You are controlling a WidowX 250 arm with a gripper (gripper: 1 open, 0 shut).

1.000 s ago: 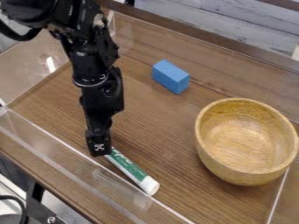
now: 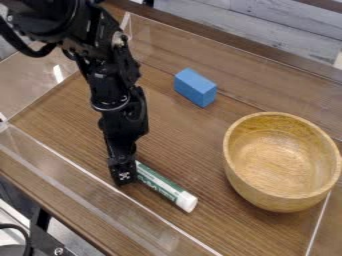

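My black gripper (image 2: 126, 164) reaches down from the top left to the wooden surface, its fingertips at the upper-left end of a green marker-like stick (image 2: 166, 187) with a white tip at its lower right. The fingertips overlap that end; whether they grip it I cannot tell.
A blue block (image 2: 195, 87) lies behind, right of the arm. A large yellow bowl (image 2: 281, 160) stands on the right. A pale rail runs along the front-left edge, with a black cable at the bottom left. The middle of the surface is fairly clear.
My gripper has shifted slightly right and down onto the stick's end. The stick has moved a little up and to the right.
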